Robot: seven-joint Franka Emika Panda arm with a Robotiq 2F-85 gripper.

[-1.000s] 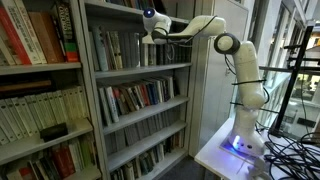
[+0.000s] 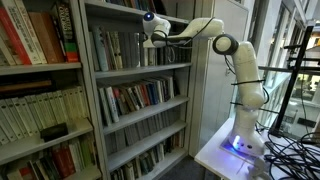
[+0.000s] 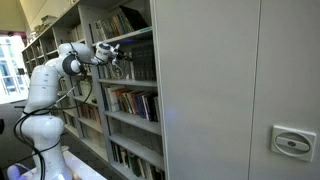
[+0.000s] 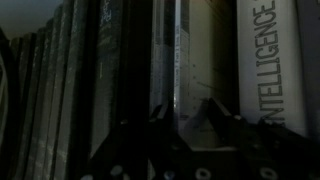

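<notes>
In the wrist view, my gripper has its dark fingertips apart, either side of a thin pale book (image 4: 198, 55). Whether they press on the book is too dark to tell. Just right of it, past a dark gap, stands a white book with "INTELLIGENCE" on its spine (image 4: 268, 60). A dark book with pale lettering (image 4: 107, 65) is to the left. From outside, the gripper (image 2: 147, 40) is at an upper shelf row, and its fingers are too small to make out.
Dark upright books (image 4: 62, 85) fill the left of the wrist view. Shelf boards (image 2: 140, 71) run below the arm, and tall uprights (image 2: 92, 80) divide the bookcase. Beside the arm's base is a white table (image 2: 215, 155), with cables to its right.
Over the last second the arm's end has shifted only slightly, a little downward at the shelf. The books and the rest of the scene look the same.
</notes>
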